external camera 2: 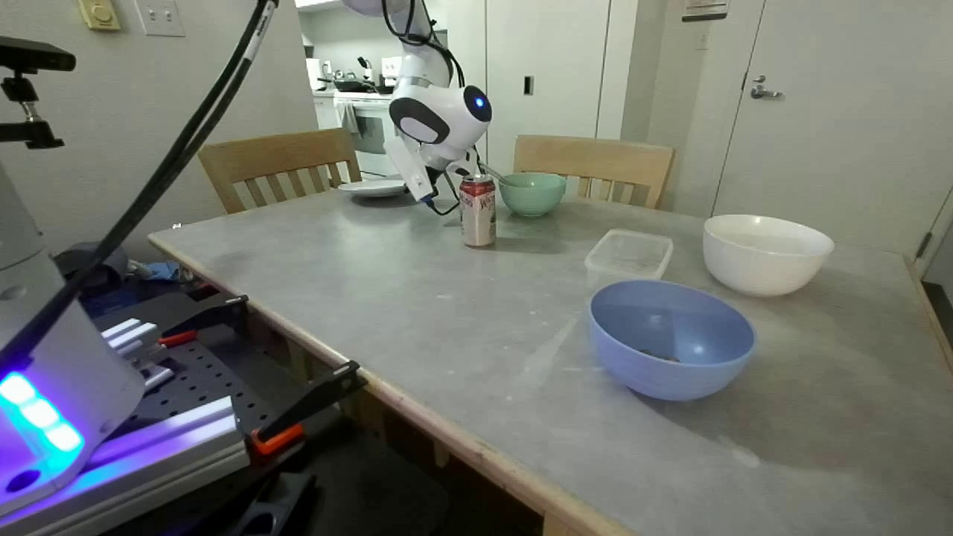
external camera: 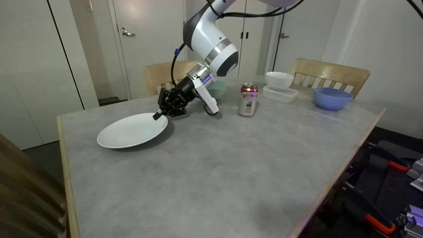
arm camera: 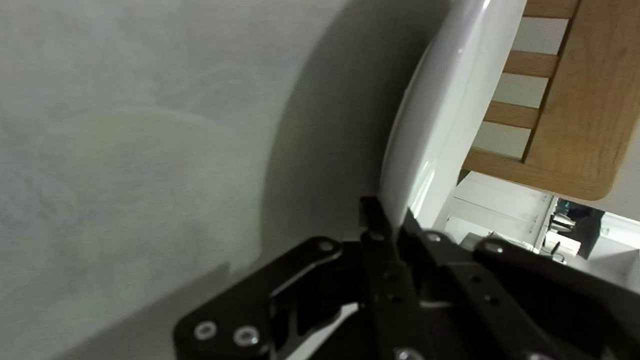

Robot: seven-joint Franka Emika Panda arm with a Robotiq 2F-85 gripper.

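Note:
A white plate (external camera: 131,131) is tilted at the left end of the table, its rim near my arm raised and a shadow beneath it. My gripper (external camera: 158,114) is shut on that raised rim. In the wrist view the plate (arm camera: 447,102) runs up from between the black fingers, one on each side of its edge, with the grey tabletop below. Only a pale sliver of the plate (external camera 2: 373,187) shows in exterior view 2, where the arm hides the fingertips.
A drink can (external camera: 248,99) stands right of the arm, near a green bowl (external camera 2: 532,193). Farther right are a clear plastic container (external camera 2: 629,254), a white bowl (external camera 2: 766,259) and a blue bowl (external camera 2: 671,362). The table's front and middle (external camera: 206,178) are clear.

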